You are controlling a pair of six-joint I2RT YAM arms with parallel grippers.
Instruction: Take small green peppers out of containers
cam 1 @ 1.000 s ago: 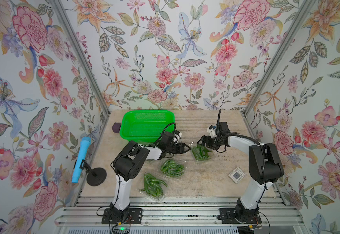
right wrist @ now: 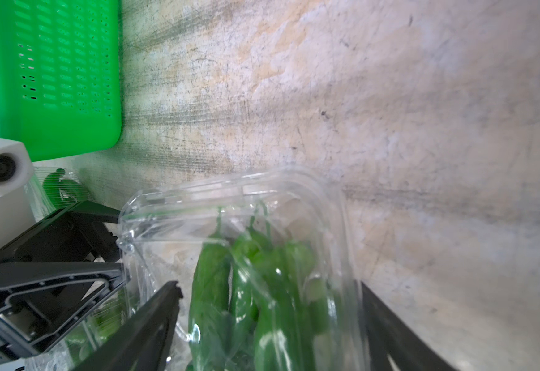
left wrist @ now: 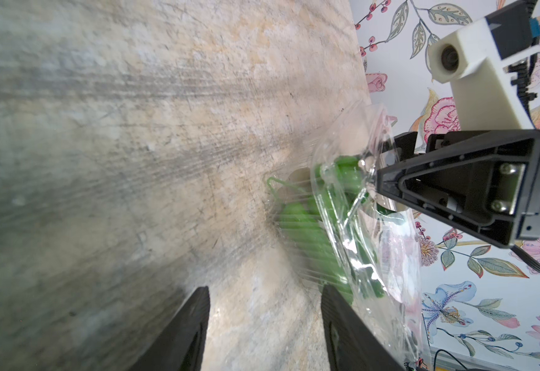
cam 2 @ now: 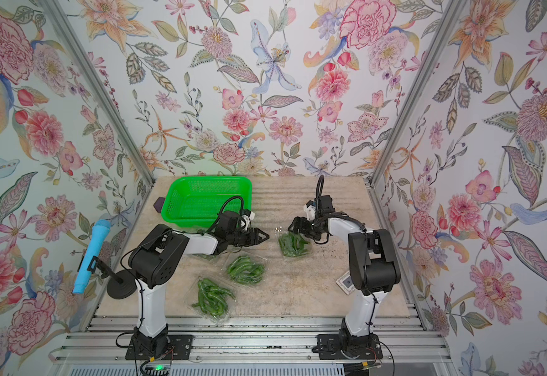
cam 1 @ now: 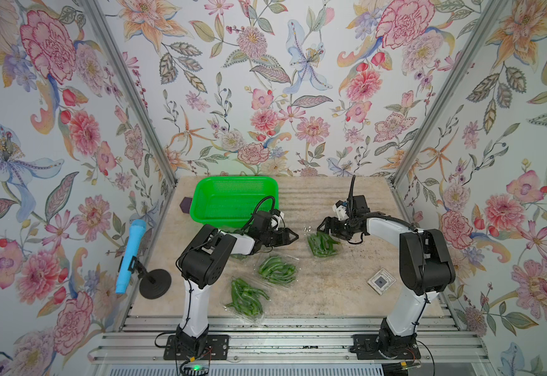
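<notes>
A clear plastic container (cam 1: 321,245) of small green peppers (right wrist: 276,303) stands near the table's middle. My right gripper is open at it, one finger (right wrist: 161,315) in front of the clear tray in the right wrist view and the other by its right side; contact is hard to judge. To the left my left gripper (cam 1: 296,237) is open and empty, a short gap from that container. Two more clear packs of green peppers, the middle pack (cam 1: 277,270) and the front pack (cam 1: 246,298), lie on the table.
The green basket (cam 1: 276,194) stands at the back left, close behind my left arm. Another pepper pack is partly hidden under that arm. A blue stick on a black stand (cam 1: 155,284) is at far left, and a square card (cam 1: 381,281) at right. The back right is clear.
My left gripper has drawn back leftward, away from the container. The green basket has shifted slightly left. My right arm and the pepper packs look the same.
</notes>
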